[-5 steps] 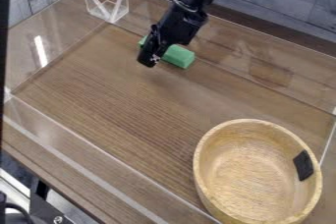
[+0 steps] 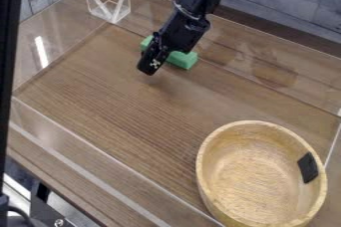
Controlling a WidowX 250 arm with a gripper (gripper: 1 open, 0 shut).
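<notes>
My black gripper (image 2: pixel 151 58) is at the end of the arm reaching in from the top, low over the left end of a green object (image 2: pixel 181 58). The green object lies on the wooden table and is partly hidden behind the gripper and wrist. I cannot tell whether the fingers touch it or hold anything.
A large round cream tub (image 2: pixel 240 202) with a dark patch on its rim stands at the lower right. A clear plastic V-shaped piece (image 2: pixel 110 4) sits at the upper left. The middle and lower left of the table (image 2: pixel 100 112) are clear.
The arm and gripper have shifted slightly. The green object stays in about the same place.
</notes>
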